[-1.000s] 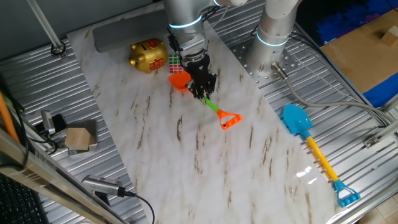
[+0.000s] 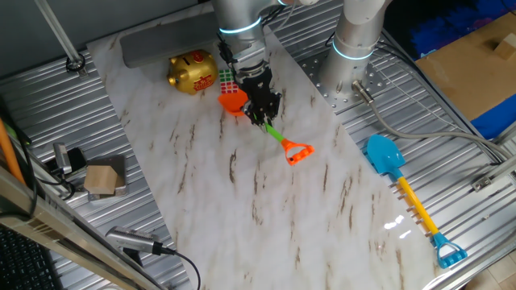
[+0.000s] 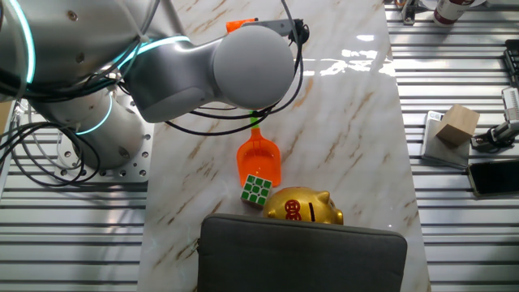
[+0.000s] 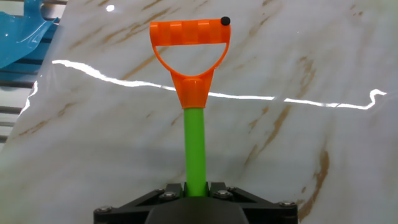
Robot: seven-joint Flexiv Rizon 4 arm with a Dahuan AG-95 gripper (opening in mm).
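Observation:
An orange toy shovel with a green shaft lies along the marble-patterned table; its D-shaped handle (image 4: 190,34) points away from my gripper in the wrist view. My gripper is shut on the green shaft (image 4: 195,149), one finger on each side. The orange blade (image 3: 259,158) is on the far side of the gripper, right by a Rubik's cube (image 3: 256,190) with a green face up. Exterior view 1 shows the gripper (image 2: 264,121) low over the table, partly hiding the shaft.
Close to the cube stands a golden piggy bank (image 2: 193,71), with a grey case (image 3: 300,255) behind it. A blue-and-yellow shovel (image 2: 411,196) lies along the table's right edge. A wooden block (image 2: 101,180) sits off the left side. Much of the table's front is bare.
The shovel and the cube have shifted very slightly toward the back of the table, with the gripper still around the shaft. Everything else looks unmoved.

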